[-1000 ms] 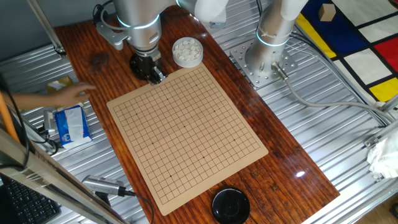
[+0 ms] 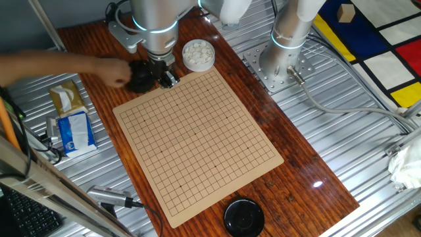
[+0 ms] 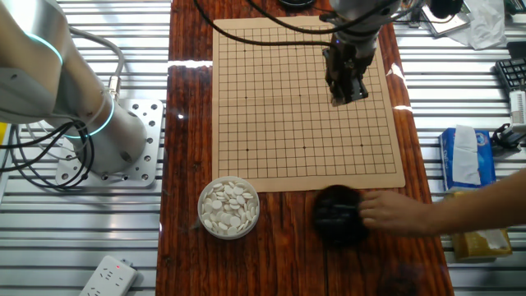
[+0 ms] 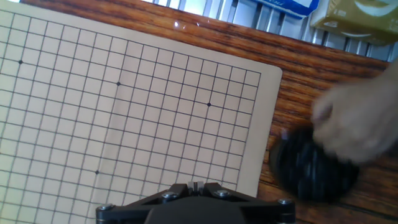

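Observation:
A bare Go board (image 2: 197,141) lies on the wooden table, with no stones on its grid. Above it, close to one edge, hangs my gripper (image 3: 348,92); in the wrist view its fingers (image 4: 180,189) meet at the bottom centre, with nothing showing between them. Just off the board's edge stands a dark bowl (image 3: 339,215), blurred in the wrist view, with a person's hand (image 3: 386,212) at its side. Its contents cannot be made out. A white bowl of white stones (image 2: 198,55) sits by the same edge.
A black round dish (image 2: 243,217) rests beyond the board's opposite edge. Tissue packs, one blue (image 2: 77,133) and one gold (image 2: 68,99), lie off the table on the slatted surface. The person's forearm (image 3: 477,204) reaches across the table's side.
The hand came in from the side to the dark bowl, and the bowl has shifted slightly toward the hand's side. My arm moved slightly right in exterior view 1; the board looks unchanged.

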